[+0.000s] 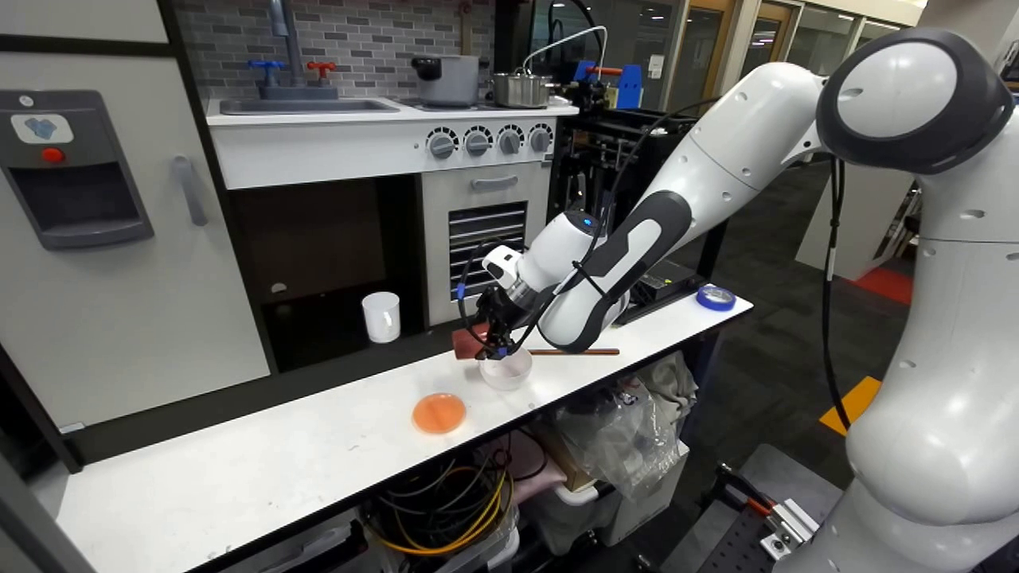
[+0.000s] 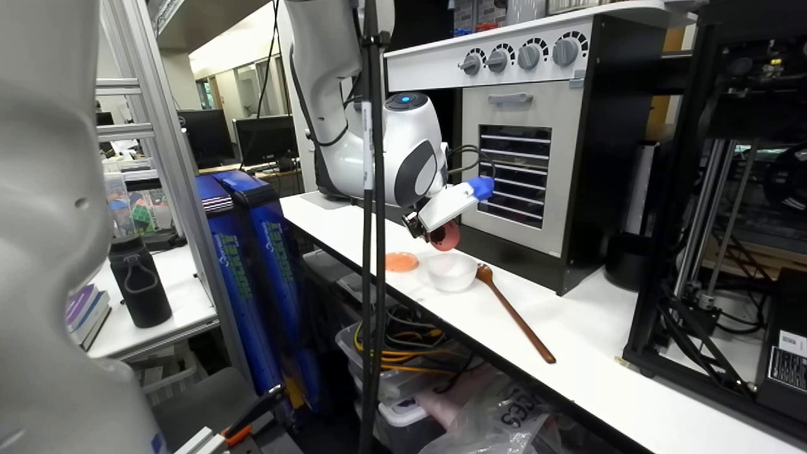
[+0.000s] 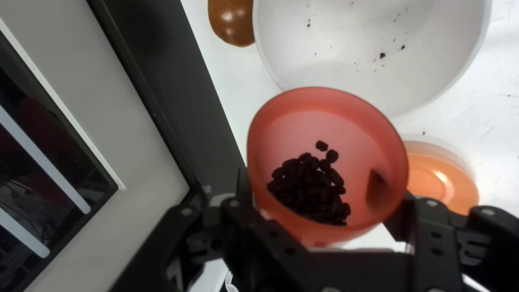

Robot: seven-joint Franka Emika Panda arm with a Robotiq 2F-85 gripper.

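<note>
My gripper is shut on a red cup (image 3: 326, 124), its two black fingers on opposite sides. Dark beans (image 3: 311, 187) lie gathered in the cup's lower part in the wrist view. The cup is tilted and held above the counter beside a white bowl (image 3: 369, 63). Only a few dark specks show in the part of that bowl in view. In exterior view 2 the red cup (image 2: 446, 236) hangs just above and behind the bowl (image 2: 452, 272).
An orange disc (image 1: 439, 414) lies on the white counter near the bowl. A brown wooden spoon (image 2: 518, 318) rests on the bowl's other side. Behind stand the oven front (image 2: 514, 166) and a white mug (image 1: 381, 317). The counter's left stretch is clear.
</note>
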